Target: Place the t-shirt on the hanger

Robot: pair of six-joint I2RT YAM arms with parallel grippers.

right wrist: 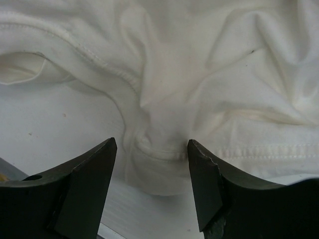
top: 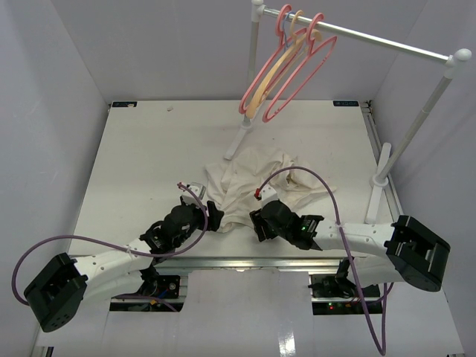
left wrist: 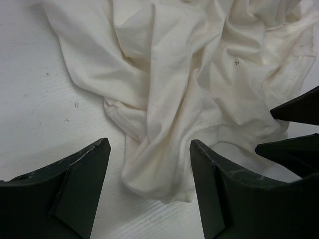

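The cream t shirt [top: 253, 178] lies crumpled on the white table between both grippers. My left gripper [top: 212, 216] is open over the shirt's left end; in the left wrist view a folded lump of cloth [left wrist: 164, 114] sits between and ahead of its fingers. My right gripper [top: 264, 223] is open low over the shirt's near edge, where a hem [right wrist: 159, 154] lies between and beyond its fingertips in the right wrist view. Several hangers [top: 256, 89], pink and wooden, hang on the rack's rail [top: 372, 37] at the back.
The white rack's posts and feet [top: 378, 186] stand behind and right of the shirt. The table's left half [top: 141, 156] is clear. A metal rail [top: 230, 262] runs along the near edge.
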